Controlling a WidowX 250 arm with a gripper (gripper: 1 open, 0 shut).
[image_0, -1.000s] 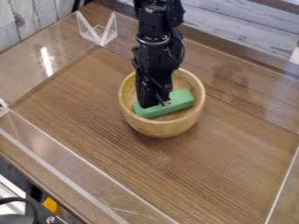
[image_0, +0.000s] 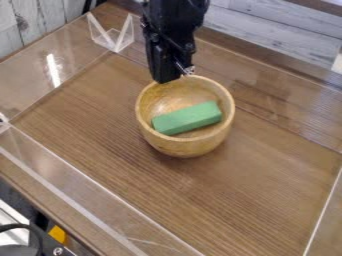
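Note:
A wooden bowl (image_0: 187, 144) sits near the middle of the table, with a green block (image_0: 187, 118) lying inside it. The black gripper (image_0: 170, 70) is raised above the back left rim of the bowl; I cannot tell how far its fingers are parted or whether anything is between them, though the green block is clearly below it in the bowl.
The wooden tabletop (image_0: 254, 200) is clear to the front, left and right of the bowl. A clear folded object (image_0: 114, 35) is at the back left. A pale plank wall runs along the back, and the table's edge is at the lower left.
The gripper has risen up and back from the bowl, uncovering more of it. The green block remains in the bowl.

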